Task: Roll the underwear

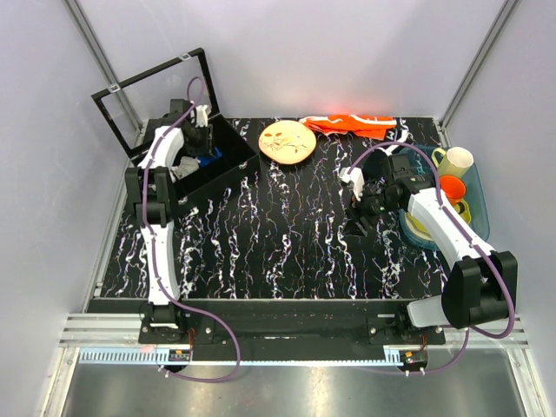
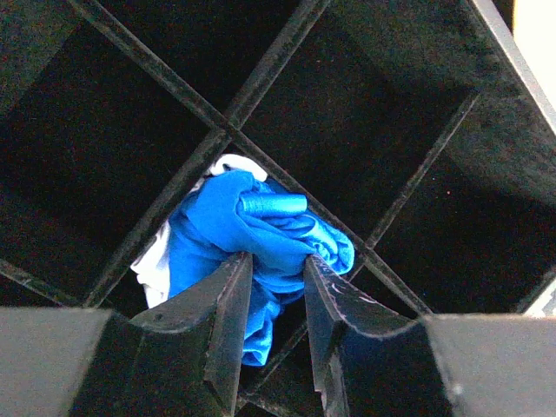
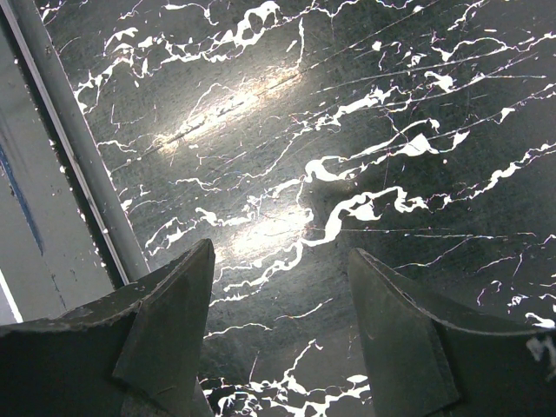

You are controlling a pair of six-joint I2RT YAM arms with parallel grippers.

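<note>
A black divided box (image 1: 230, 174) with its lid raised stands at the back left. Inside it lies crumpled blue underwear (image 2: 217, 234), with a white cloth (image 2: 152, 269) partly showing beneath it. My left gripper is down in the box, its fingers parted a little and pressed close over the blue fabric; whether any fabric is between the tips is unclear. My right gripper is open above the bare marbled mat at the right, nothing between its fingers.
A pale yellow plate (image 1: 287, 142) and an orange cloth (image 1: 356, 126) lie at the back. A teal bin with cups (image 1: 452, 163) stands at the right. The middle of the mat is clear.
</note>
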